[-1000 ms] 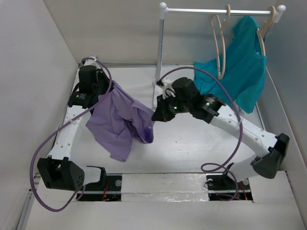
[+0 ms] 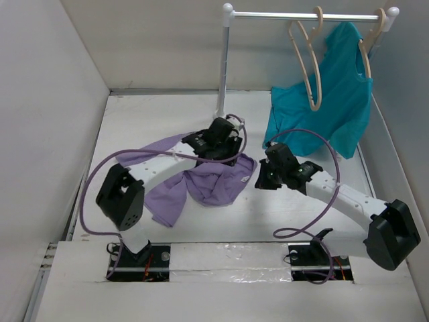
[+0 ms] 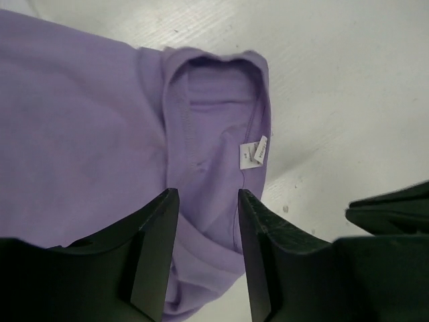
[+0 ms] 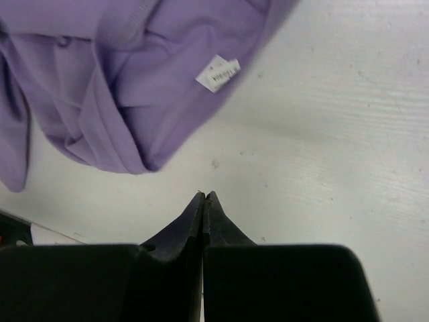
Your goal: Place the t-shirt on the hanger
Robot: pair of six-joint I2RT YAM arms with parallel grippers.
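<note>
The lilac t-shirt [image 2: 208, 184] lies rumpled on the white table, its neck label [image 3: 251, 153] face up. My left gripper hangs over the collar end with fingers apart and nothing between them. My right gripper is shut, nothing showing between its fingertips, above bare table just right of the shirt. At the back right, an empty wooden hanger hangs from the rail [image 2: 268, 15].
A teal garment [image 2: 342, 100] hangs on a hanger at the rail's right end. The rail's upright [image 2: 224, 67] stands behind the shirt. Bare table lies right of the shirt.
My left gripper has swung from the far left to the shirt's collar end, leaving the fabric lying down. My right gripper has moved right and toward the front, off the shirt's end.
</note>
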